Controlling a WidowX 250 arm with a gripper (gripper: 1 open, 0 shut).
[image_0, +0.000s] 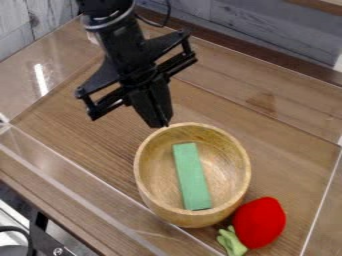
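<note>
The black gripper (131, 105) hangs over the wooden table at upper centre, left of and above a wooden bowl (156, 183); whether its fingers are closed is hard to see, and nothing shows held. A long mint-green block (191, 176) lies inside the bowl, angled lengthwise toward the front. A red round object (259, 219), like a vegetable, sits at the bowl's front right, with a light green piece (230, 240) beside it.
The table (274, 105) is clear at right and at left. A pale object behind the arm at top left is mostly hidden. Dark cables show at the lower left edge.
</note>
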